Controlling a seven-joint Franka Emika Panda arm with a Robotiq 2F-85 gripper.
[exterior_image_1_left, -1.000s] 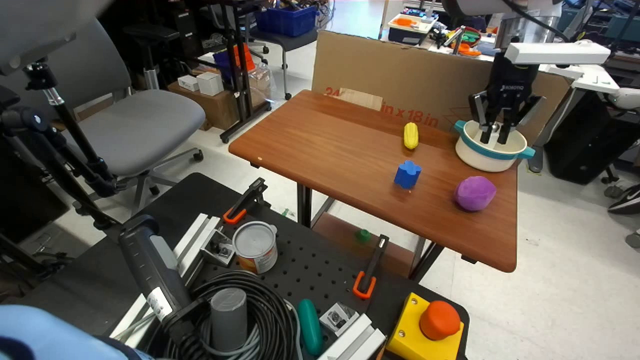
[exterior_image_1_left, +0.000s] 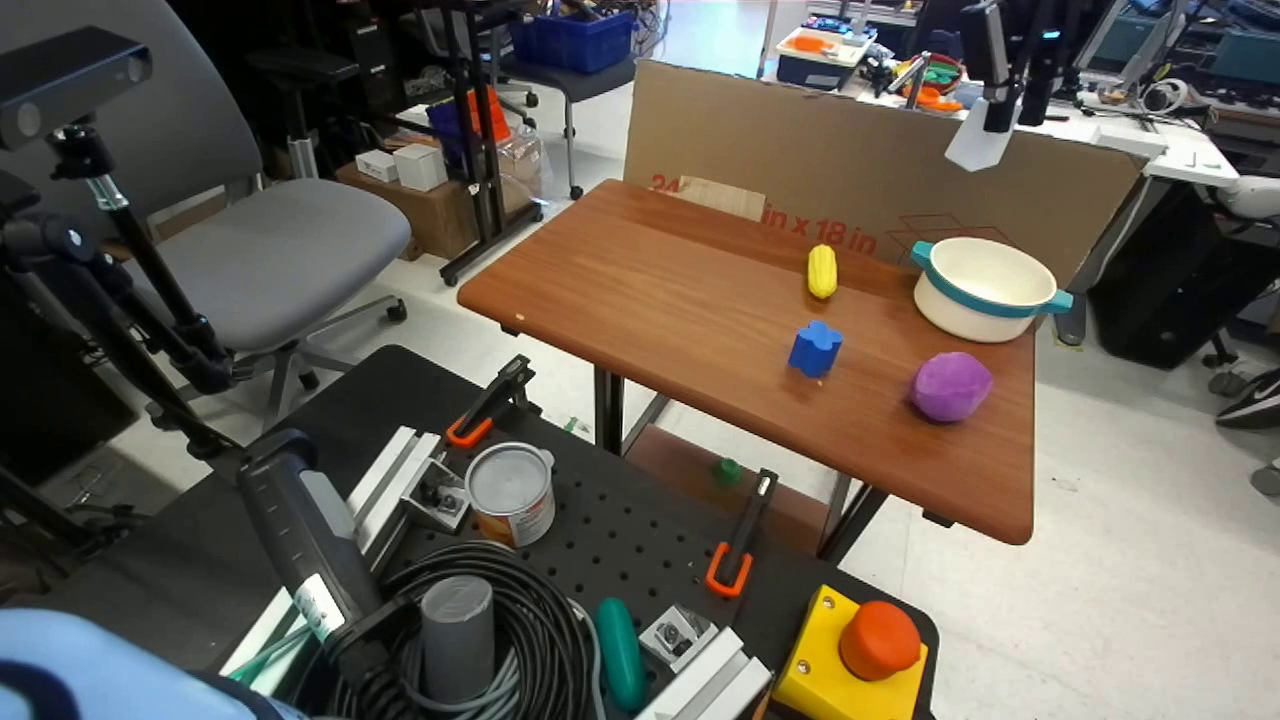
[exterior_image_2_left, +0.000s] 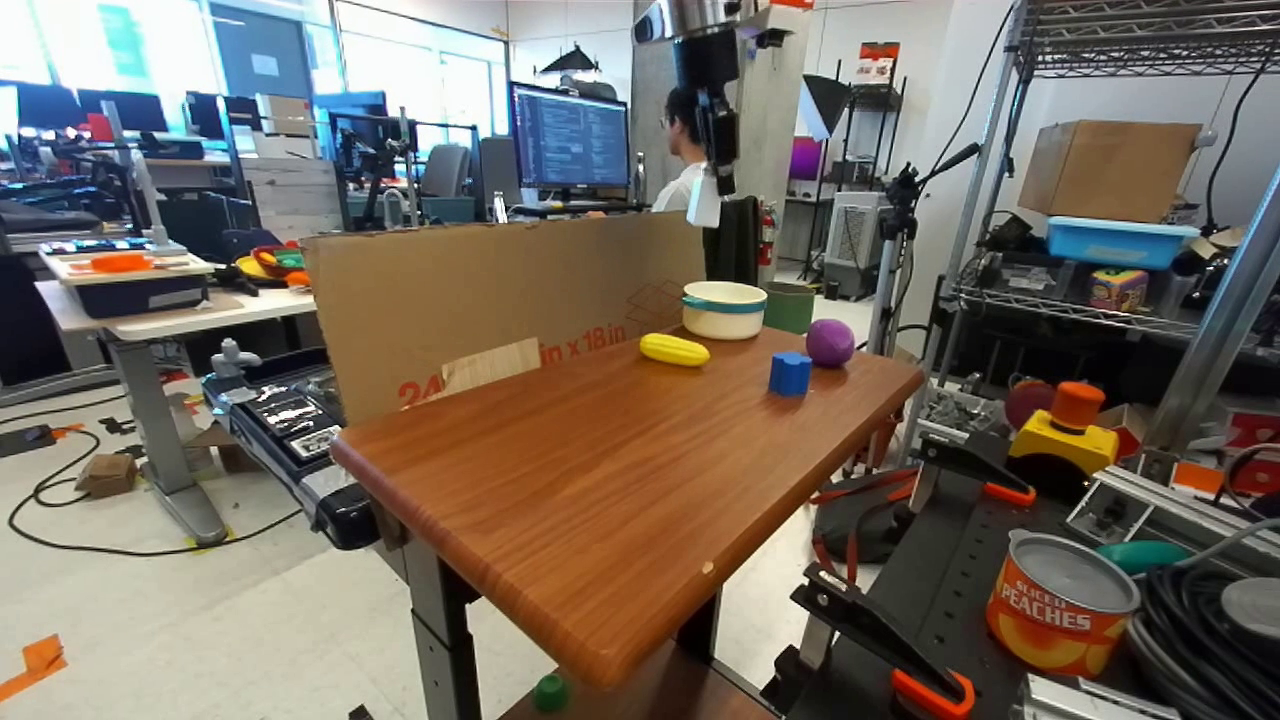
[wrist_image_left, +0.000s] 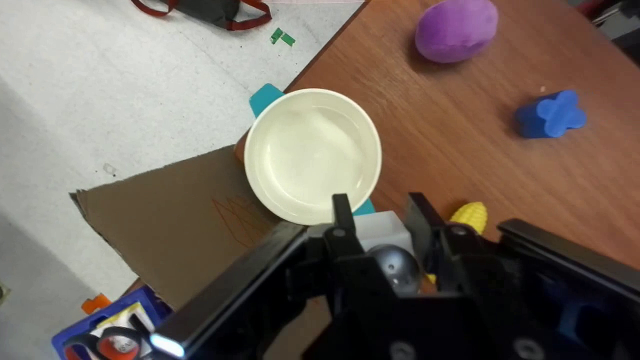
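Observation:
High above the far right of the table, my gripper (exterior_image_1_left: 1015, 118) is shut on a white flat-bladed object (exterior_image_1_left: 979, 142). In the wrist view a rounded silver part (wrist_image_left: 396, 267) shows beside the white piece (wrist_image_left: 382, 230) between the fingers; what the object is, I cannot tell. The cream pot (wrist_image_left: 313, 156) with teal handles looks empty and stands at the table's corner. Yellow corn (exterior_image_1_left: 822, 272), a blue flower-shaped block (exterior_image_1_left: 816, 349) and a purple round plush (exterior_image_1_left: 951, 386) lie apart on the wooden table (exterior_image_1_left: 672, 288).
A cardboard sheet (exterior_image_1_left: 840, 156) stands upright along the table's back edge. The left half of the tabletop is bare. Nearer the camera is a black pegboard bench (exterior_image_1_left: 624, 540) with clamps, a can (exterior_image_1_left: 511, 492), cables and a red-topped yellow button box (exterior_image_1_left: 854, 672).
A second ago the gripper was down inside the pot. It has risen well above it, carrying the white object. The pot and the toys look about where they were.

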